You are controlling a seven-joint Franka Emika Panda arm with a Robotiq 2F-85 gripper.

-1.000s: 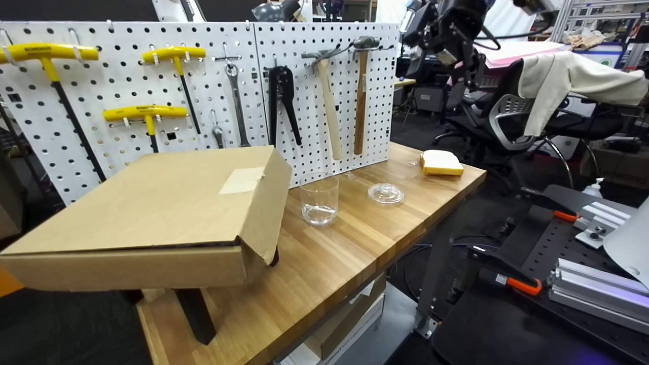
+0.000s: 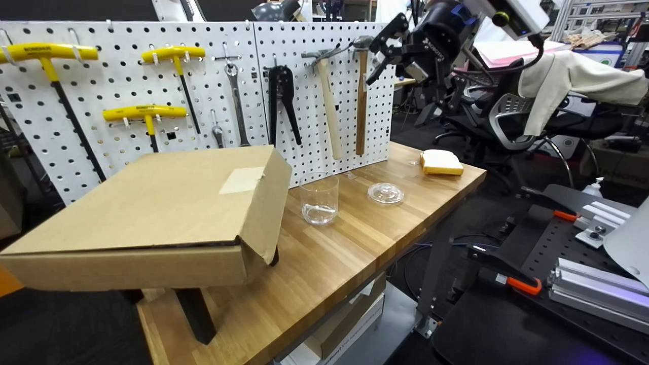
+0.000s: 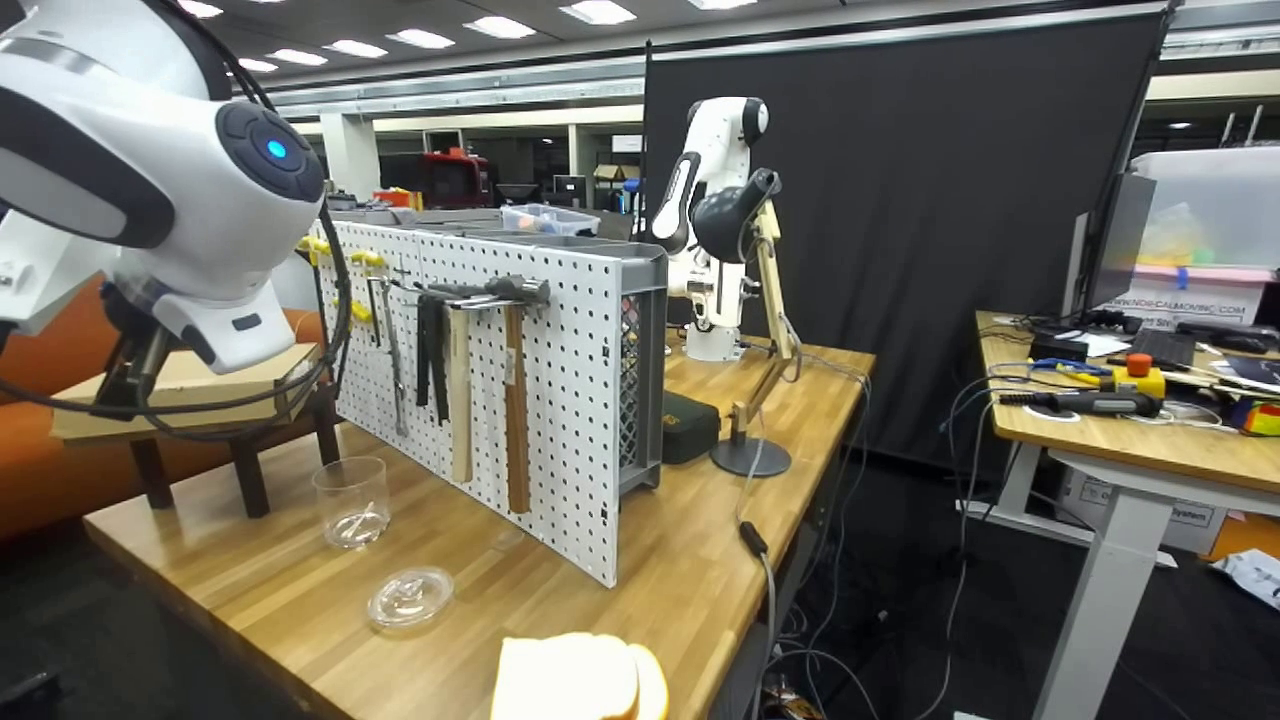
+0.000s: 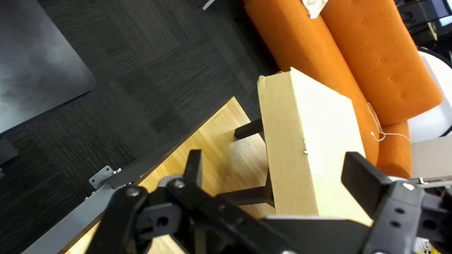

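High over the table's right end, my gripper (image 2: 378, 63) stands open and holds nothing. In the wrist view its two black fingers (image 4: 192, 167) are wide apart, with the table and a cardboard box (image 4: 292, 148) far beyond them. A clear glass jar (image 2: 319, 204) stands upright on the table beside the box. To its right, a round clear lid (image 2: 386, 193) lies flat on the wood. Slices of bread (image 2: 441, 162) rest near the table's right end, well below the gripper.
A white pegboard (image 2: 213, 128) hung with hammers, wrenches and yellow-handled tools runs along the table's back. The box (image 2: 140, 194) sits raised on dark legs at the left. Bare wood (image 2: 359, 225) lies in front of the jar and lid.
In exterior view 1 my gripper has moved left and somewhat lower, toward the pegboard's right edge. The jar, lid, bread and box have not moved.
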